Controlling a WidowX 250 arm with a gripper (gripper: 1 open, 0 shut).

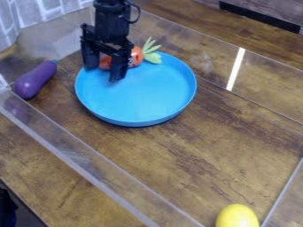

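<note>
A black gripper (104, 58) reaches down at the back-left part of a blue plate (136, 97), over an orange-red carrot (136, 55) with pale green leaves (151, 53) toward the right. The fingers partly hide the carrot, and I cannot tell whether they are closed on it.
A purple eggplant (34, 80) lies left of the plate. A yellow lemon (236, 215) sits at the front right. The wooden table (219, 142) is clear to the right of the plate.
</note>
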